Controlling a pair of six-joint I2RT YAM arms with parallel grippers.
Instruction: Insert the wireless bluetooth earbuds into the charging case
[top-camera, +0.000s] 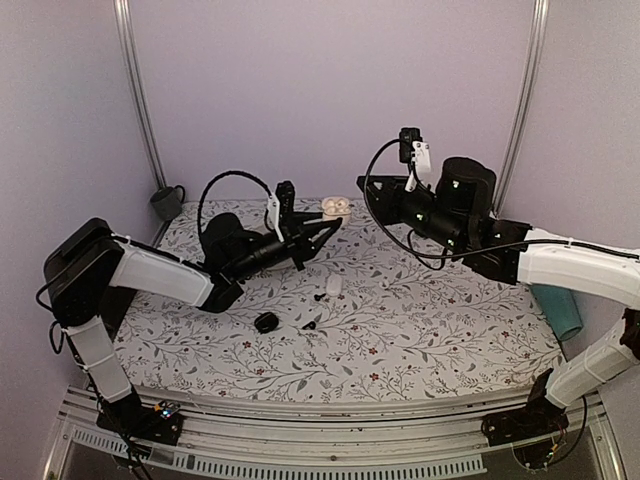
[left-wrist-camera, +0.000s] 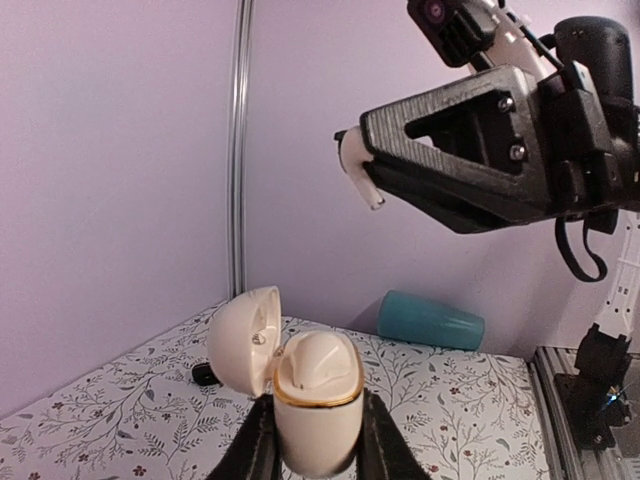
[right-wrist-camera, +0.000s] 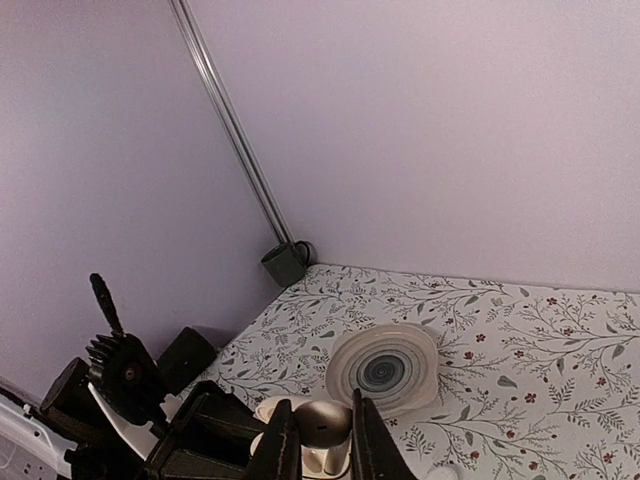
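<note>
The white charging case (top-camera: 335, 207) is held up in the middle, its lid open, with my left gripper (top-camera: 325, 225) shut on it. In the left wrist view its open lid (left-wrist-camera: 240, 340) stands left of the body. My right gripper (top-camera: 370, 190) hangs higher and to the right, shut on a white earbud (left-wrist-camera: 358, 165), whose stem points down. In the right wrist view the earbud sits between the fingertips, with the case partly hidden behind it.
On the patterned table lie a round black object (top-camera: 266, 322), a small white item (top-camera: 334, 286) and small dark pieces. A striped bowl (right-wrist-camera: 380, 370) is at the back, a mug (top-camera: 167, 203) at the back left, a teal cylinder (top-camera: 555, 310) at the right edge.
</note>
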